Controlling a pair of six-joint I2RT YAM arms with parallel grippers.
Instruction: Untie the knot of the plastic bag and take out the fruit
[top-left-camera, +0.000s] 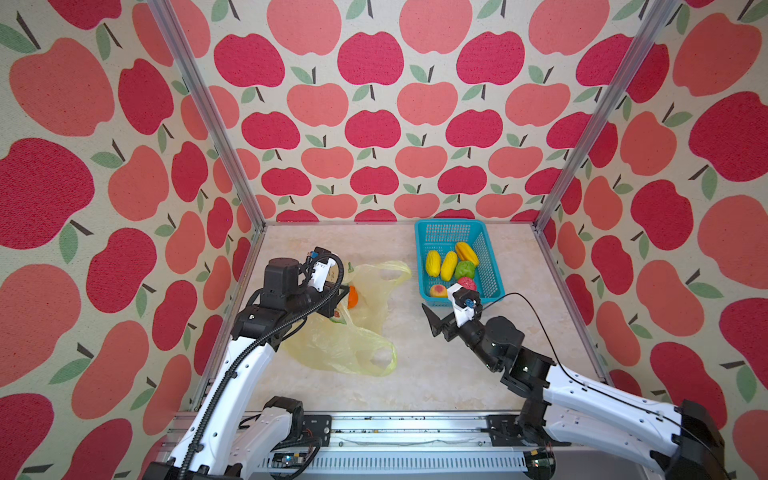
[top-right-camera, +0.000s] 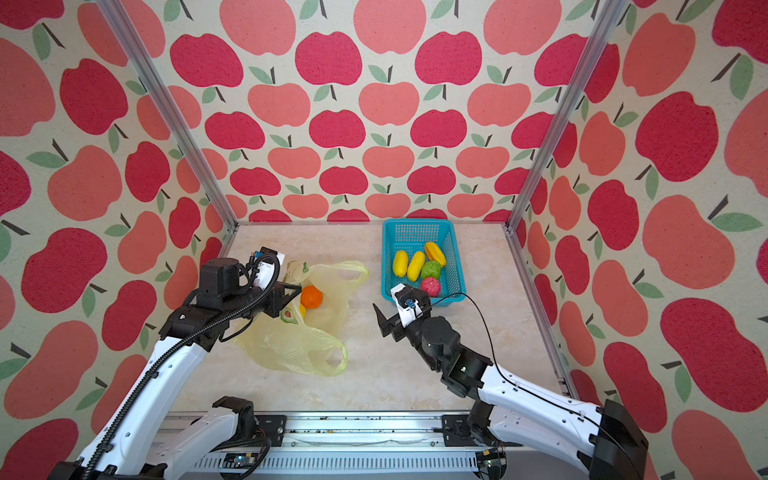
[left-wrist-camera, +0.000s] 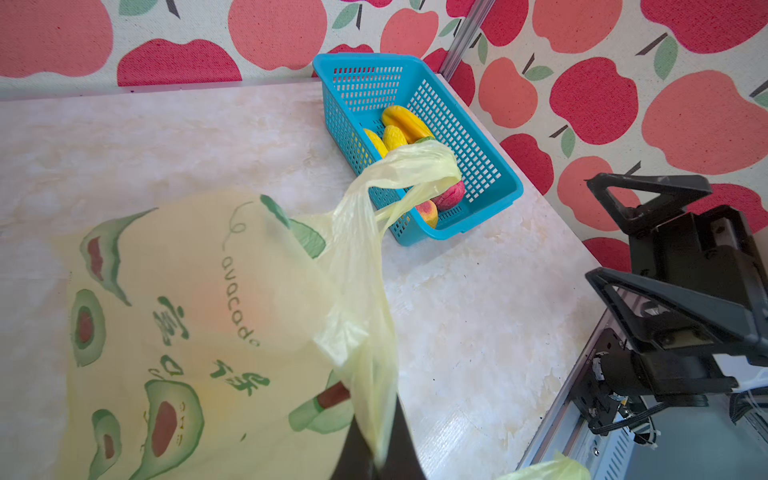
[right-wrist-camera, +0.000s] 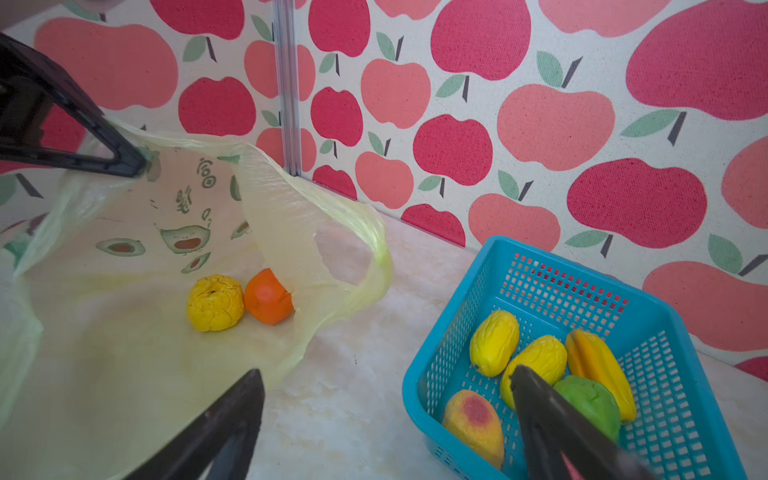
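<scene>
The pale yellow, avocado-printed plastic bag (top-left-camera: 352, 352) is spread open on the left of the table, its mouth facing right. Inside, the right wrist view shows an orange fruit (right-wrist-camera: 269, 297) beside a yellow one (right-wrist-camera: 215, 303). My left gripper is shut on the bag's upper edge and holds it raised; the film runs between its fingers. My right gripper (top-left-camera: 439, 321) stands open and empty, right of the bag and in front of the basket. Both of its dark fingers (right-wrist-camera: 232, 420) show blurred in its own wrist view. Part of the bag hides behind the left arm in the top views.
A blue basket (right-wrist-camera: 448, 332) at the back right contains several fruits, including yellow ones, a green one (right-wrist-camera: 588, 406) and a peach (right-wrist-camera: 473, 424). Bare table (top-left-camera: 424, 376) lies between bag and basket and along the front.
</scene>
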